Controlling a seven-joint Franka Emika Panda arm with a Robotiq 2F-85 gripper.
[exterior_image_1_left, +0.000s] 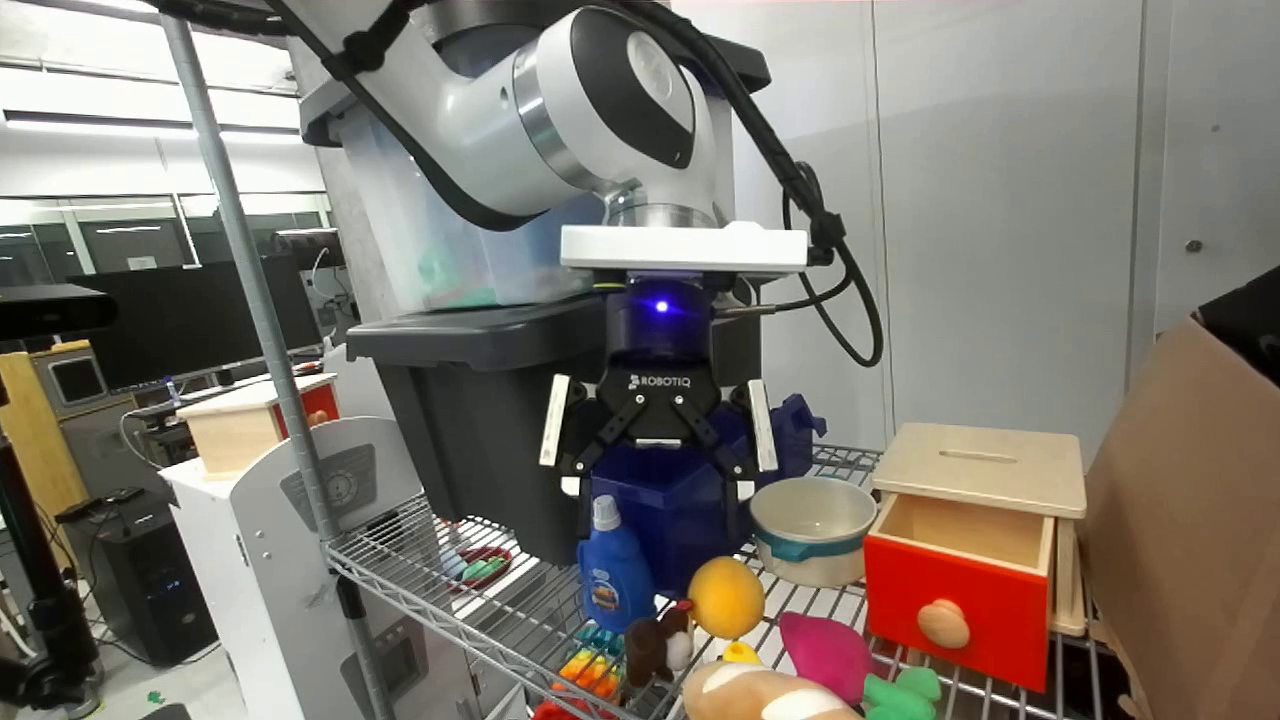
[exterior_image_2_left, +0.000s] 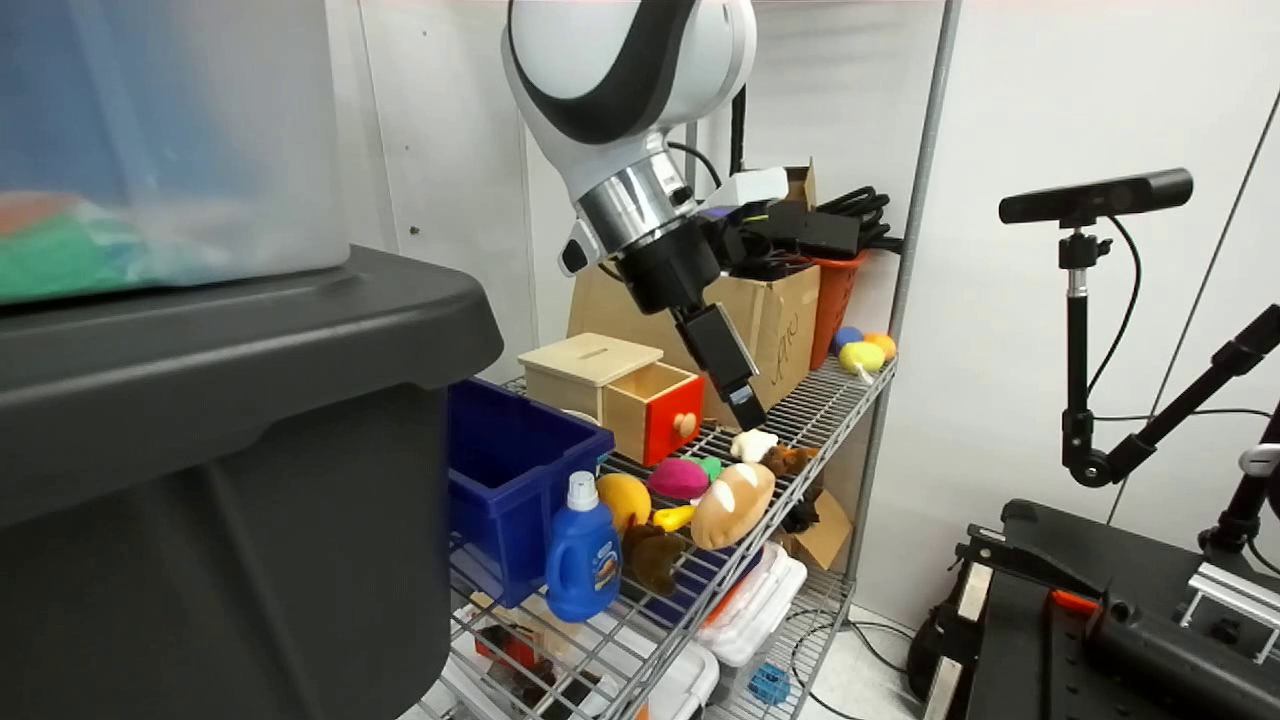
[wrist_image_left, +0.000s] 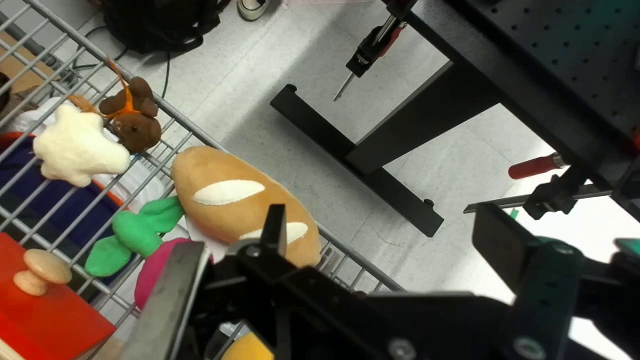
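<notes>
My gripper (exterior_image_1_left: 657, 486) stands open, fingers spread wide, with nothing between them. In exterior view 1 it hangs in front of the blue bin (exterior_image_1_left: 672, 504) and above the blue detergent bottle (exterior_image_1_left: 613, 570). Exterior view 2 has the gripper (exterior_image_2_left: 746, 414) seen from the side, over the shelf's front part. In the wrist view a plush bread loaf (wrist_image_left: 246, 195) lies on the wire shelf, partly covered by one finger. Past the gripper's other finger there is floor and a black table frame with a clamp. A pink plush piece with green leaves (wrist_image_left: 135, 234) lies beside the loaf.
The red drawer (exterior_image_1_left: 956, 600) of a wooden box stands pulled out and looks empty. A white pot (exterior_image_1_left: 813, 516) sits between it and the blue bin. An orange ball (exterior_image_1_left: 726, 596) and several plush toys crowd the shelf front. A cardboard box (exterior_image_1_left: 1188, 516) borders the right.
</notes>
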